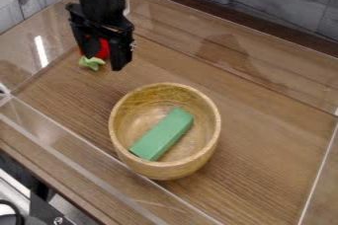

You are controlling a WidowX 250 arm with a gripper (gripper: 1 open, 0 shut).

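The black arm reaches down from the top to my gripper (98, 41), which is open over a small red object (101, 49) at upper left. A small light green item (90, 64) lies just below the red one. Whether the fingers touch the red object I cannot tell at this size.
A tan oval bowl (199, 109) stands at lower centre with a green block (162, 133) lying in it. The wooden table (264, 41) is clear on the right and along the top right.
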